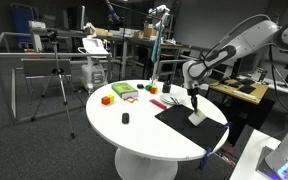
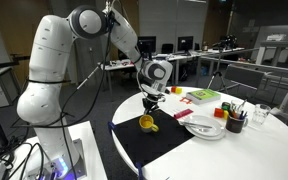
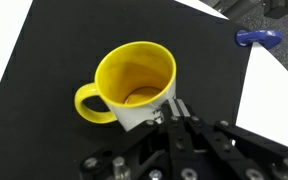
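A mug, white outside with a yellow inside and handle (image 3: 92,103), is on the black mat (image 3: 44,60) in the wrist view. My gripper is shut at the mug's lower right side, its fingertips overlapping the white wall in this view. Nothing shows between the fingers, and whether they touch the mug is unclear. From exterior view 2, the gripper (image 2: 152,104) appears just above and behind the yellow mug (image 2: 145,122). Exterior view 1 has the mug (image 1: 196,117) below the gripper, mostly its pale side showing.
Behind the mat are a white plate (image 2: 204,126), a dark cup with pens (image 2: 234,122), a red object (image 2: 186,113) and a green box (image 2: 206,98). A small black object (image 1: 126,118) lies on the white round table (image 1: 139,135). The table's left front is clear.
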